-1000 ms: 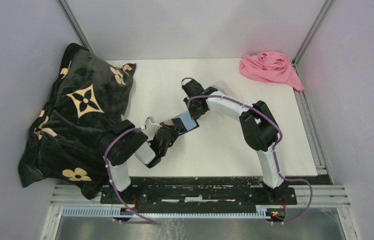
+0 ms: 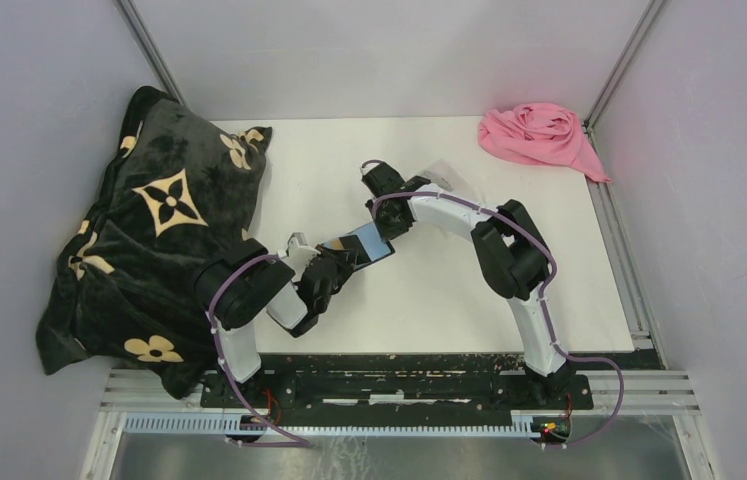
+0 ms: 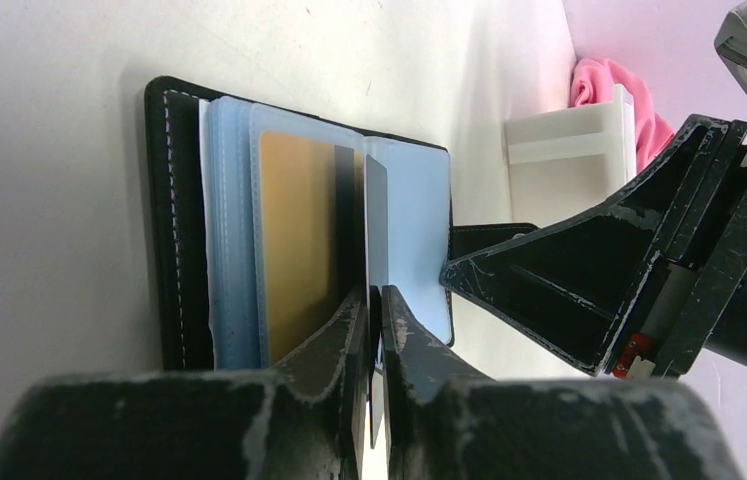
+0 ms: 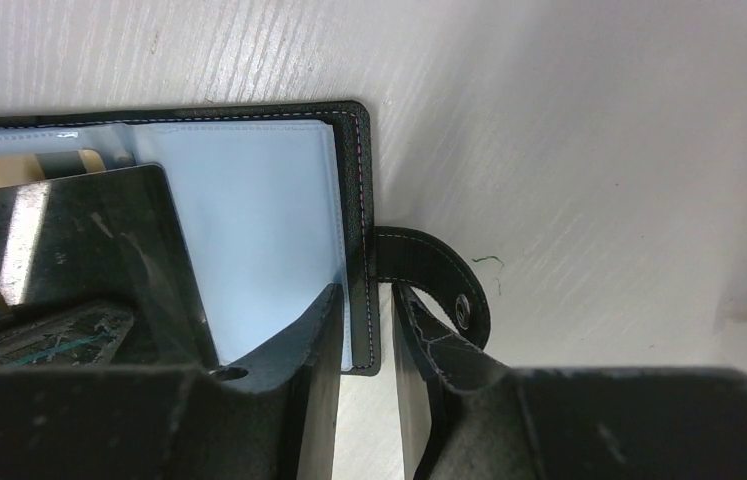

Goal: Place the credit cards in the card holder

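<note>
The card holder [image 2: 379, 244] lies spread on the table, a black cover with pale blue clear sleeves. A gold card [image 3: 294, 230] shows inside one sleeve. The black credit card [image 4: 99, 235] stands slanted over the holder, outside the sleeve as far as I can see. In the left wrist view, it appears edge-on between the fingertips of my left gripper, which are slightly parted around it. My right gripper is open, its fingers on either side of the holder's right edge. Contact there is unclear. The card's lower end is hidden behind the left gripper.
The holder's strap [image 4: 424, 275] sticks out to the right. A pale box [image 3: 569, 160] and pink cloth [image 2: 544, 138] are farther right. A dark blanket [image 2: 154, 240] covers the left side. The table's front [image 2: 449, 310] is bare.
The right arm has shifted slightly left, alongside the holder's edge.
</note>
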